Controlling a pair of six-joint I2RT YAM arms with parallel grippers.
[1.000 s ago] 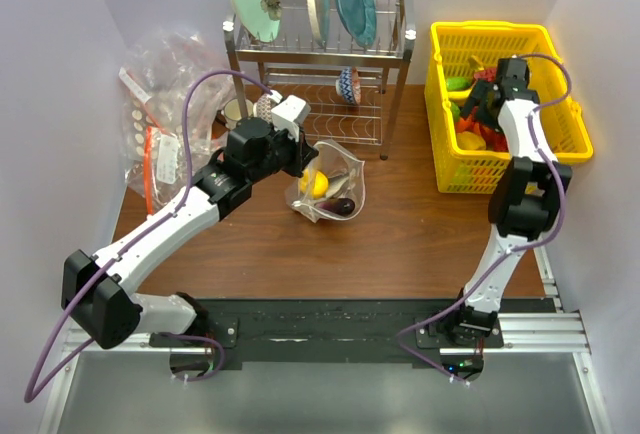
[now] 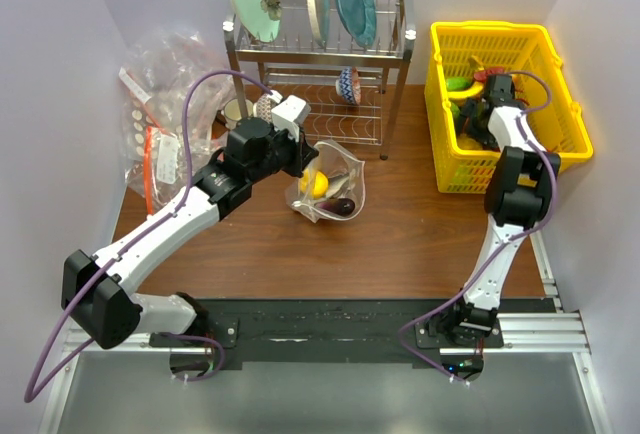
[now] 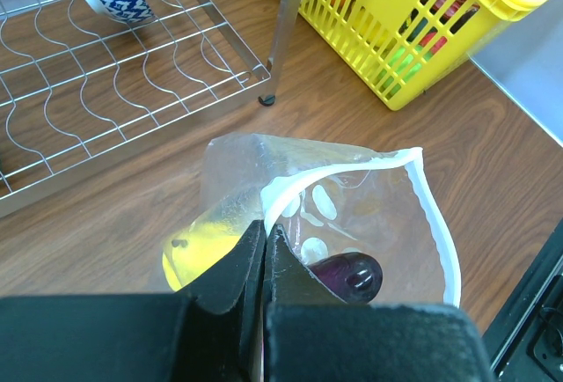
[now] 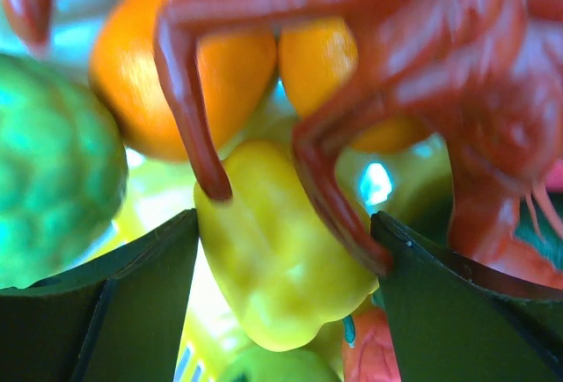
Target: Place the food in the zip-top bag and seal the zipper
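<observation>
The zip top bag point(image 2: 347, 184) lies open on the table with a yellow item point(image 3: 201, 254) and a dark eggplant point(image 3: 345, 276) inside. My left gripper is shut at the bag's white rim; whether it pinches the rim is unclear. In the yellow basket point(image 2: 560, 134), my right gripper has its fingers on either side of a yellow pepper point(image 4: 277, 268), under red tentacle-like food point(image 4: 413, 56). Oranges point(image 4: 163, 74) and a green lumpy fruit point(image 4: 48, 162) lie around it.
A steel dish rack point(image 2: 407, 29) with plates and bowls stands at the back. Loose plastic bags point(image 2: 160, 154) lie at left. The wooden table is clear in front and between the bag and basket.
My right gripper has moved left and slightly down in the top view, deeper over the basket's food. The left arm and bag are unchanged.
</observation>
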